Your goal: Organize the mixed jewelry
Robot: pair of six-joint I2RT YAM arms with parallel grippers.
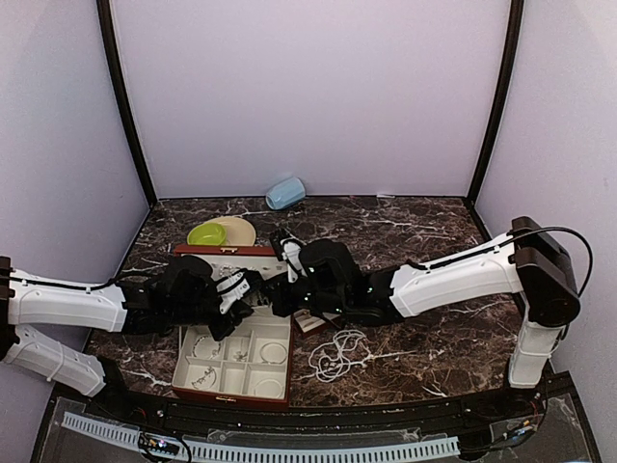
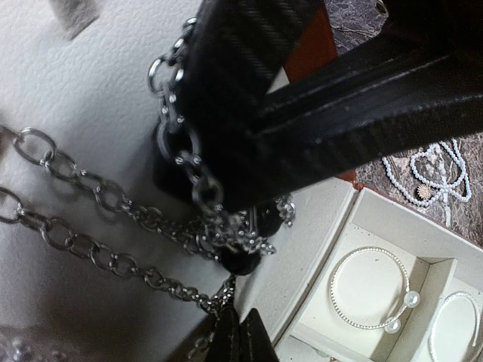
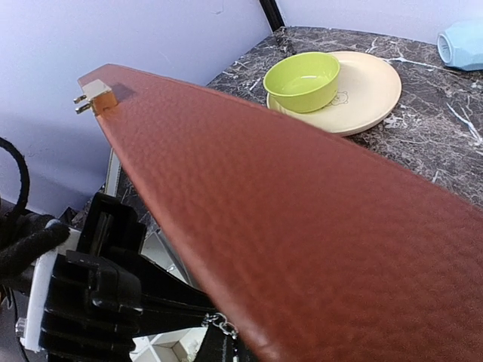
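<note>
In the left wrist view a silver chain necklace [image 2: 87,181] spreads against the white lining of the open lid [image 2: 98,75], its links gathering at the fingertips of my left gripper, which is shut on it. The black right gripper reaches in close above, with chain links hanging over its side. Seen from the top, the two grippers meet over the jewelry box [image 1: 231,394]. My right gripper is shut, mostly hidden behind the lid's brown edge [image 3: 302,219]; whether any link sits between its fingers does not show.
Bracelets, such as a pearl-tipped one [image 2: 367,249], lie in the box compartments. A white bead necklace [image 1: 337,355] rests on the table to the right. Behind the lid stand a green bowl [image 3: 302,81], a cream plate [image 3: 373,87] and a blue cup [image 1: 285,193].
</note>
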